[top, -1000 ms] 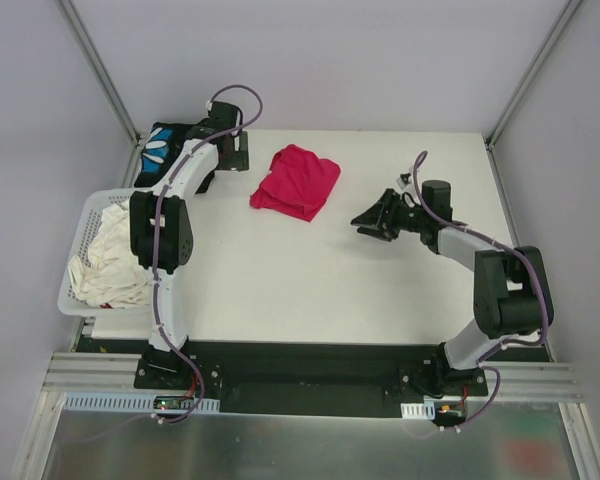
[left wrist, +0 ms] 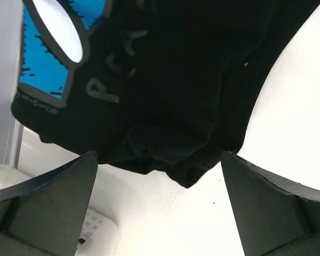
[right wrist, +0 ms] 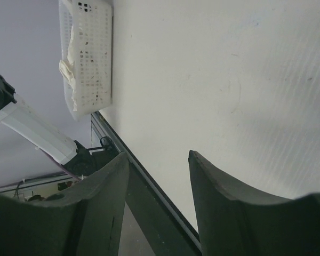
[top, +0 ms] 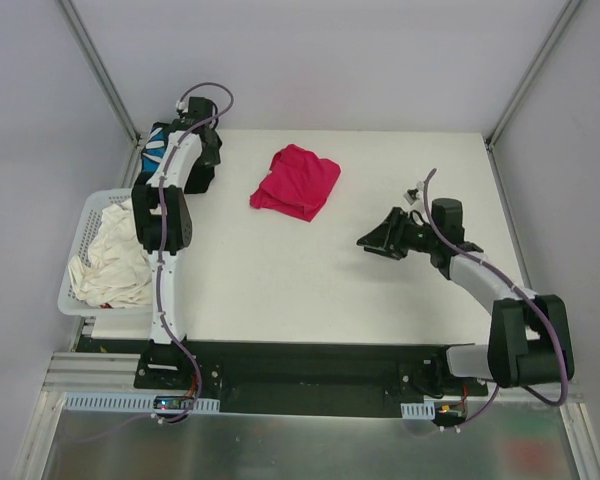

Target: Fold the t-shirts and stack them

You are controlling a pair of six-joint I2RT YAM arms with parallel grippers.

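A red t-shirt (top: 298, 180) lies bunched on the white table (top: 320, 280), upper middle. A black t-shirt (top: 152, 150) with blue print lies at the back left, partly hidden by the left arm. In the left wrist view my open left gripper is over this shirt (left wrist: 165, 90), its fingers wide at the near fold. My right gripper (top: 380, 240) hangs open above bare table at the right, empty between its fingertips.
A white basket (top: 78, 240) holding pale cloth stands at the left edge. The table's centre and right are clear. Walls border the back and both sides.
My left gripper has moved left over the black shirt. My right gripper has shifted slightly toward the front and right. The shirts look unchanged.
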